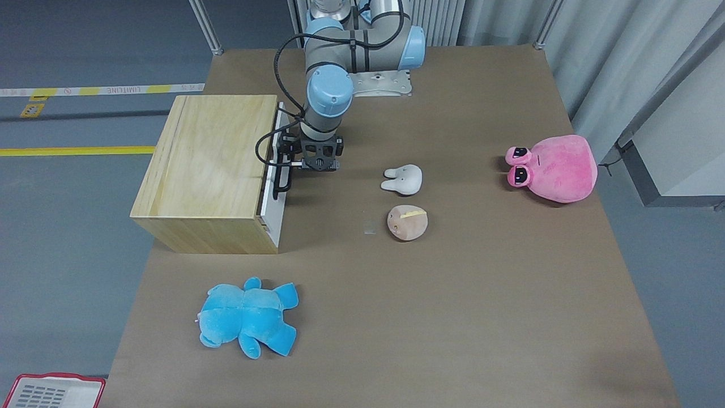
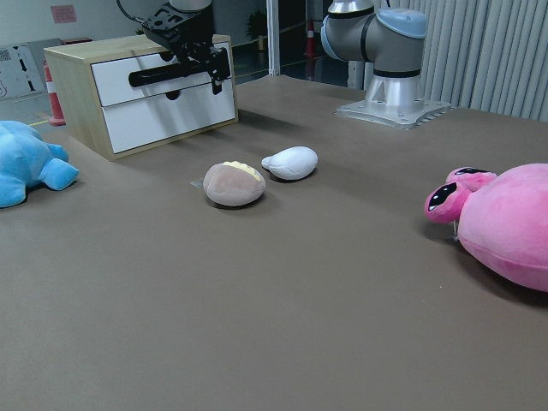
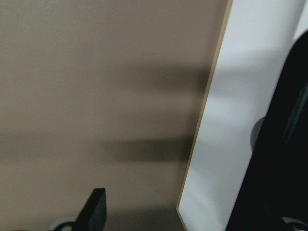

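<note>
A wooden cabinet with two white drawer fronts stands at the left of the table. My black gripper is at the front of the upper drawer, by its dark knob; whether its fingers are shut, or on what, I cannot tell. In the wrist view a dark finger lies at the lower left, and a large black part covers the right over the white front and part of a knob.
A blue plush, a small white plush, a beige plush and a pink plush lie on the brown table. The front right is clear.
</note>
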